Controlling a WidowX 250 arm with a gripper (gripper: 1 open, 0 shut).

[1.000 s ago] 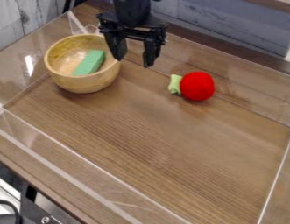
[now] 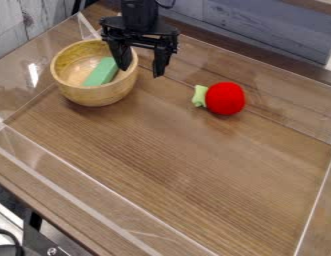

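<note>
My black gripper (image 2: 137, 52) hangs at the top centre, its fingers spread open, just right of and partly over the rim of a round wooden bowl (image 2: 92, 97). Inside the bowl lies a pale green block (image 2: 102, 72). A red round object (image 2: 225, 99) with a small light green piece (image 2: 200, 96) at its left rests on the table to the right.
The wooden tabletop (image 2: 181, 180) is clear across the front and middle. A pale wall or edge (image 2: 288, 20) runs along the back, and another edge is at the upper left.
The gripper has shifted slightly left. The bowl, block and red object look unmoved.
</note>
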